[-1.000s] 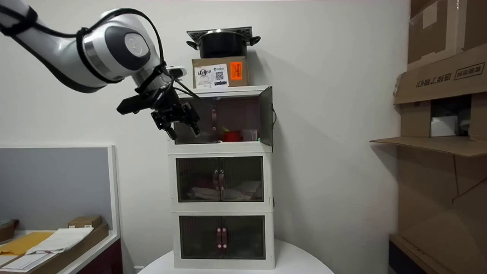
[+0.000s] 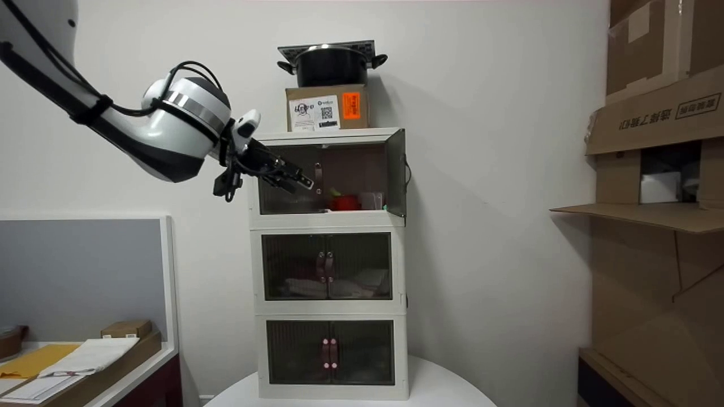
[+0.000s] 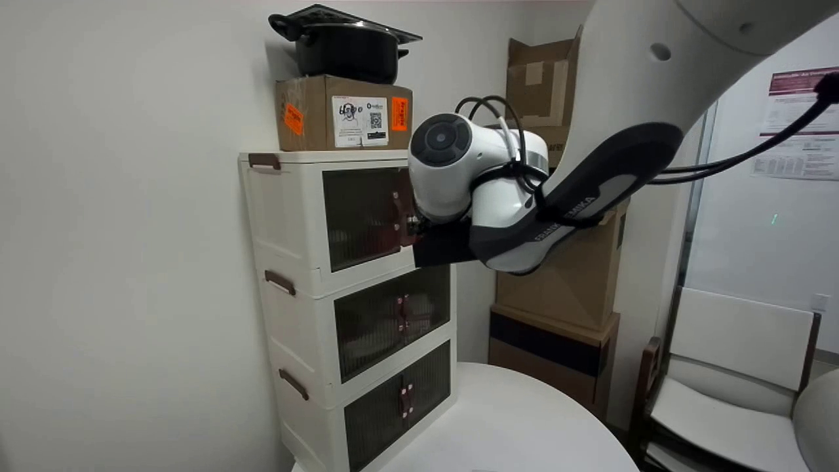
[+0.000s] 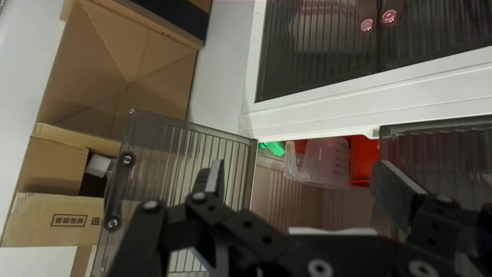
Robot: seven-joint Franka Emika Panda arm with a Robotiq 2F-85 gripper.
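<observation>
My gripper is open, its two fingers wide apart with nothing between them. In exterior view 1 the gripper (image 2: 305, 180) points toward the top compartment of the white cabinet (image 2: 326, 220), in front of its shut left door (image 2: 288, 193). The right door (image 2: 397, 173) stands swung out. Inside the compartment sit a red container (image 2: 346, 203) and a clear measuring cup (image 4: 325, 161), with something green (image 4: 275, 147) beside them. The wrist view is upside down. The arm hides the gripper in exterior view 2.
Two lower compartments (image 3: 393, 322) have shut doors. A box (image 2: 346, 112) with a black pot (image 2: 330, 65) on it tops the cabinet. Cardboard boxes (image 2: 658, 291) are stacked at the right. The round white table (image 3: 535, 425) has bare room in front.
The wrist has rotated and the arm has come lower. My gripper has moved right, toward the middle of the top compartment. The cabinet doors and contents look unchanged.
</observation>
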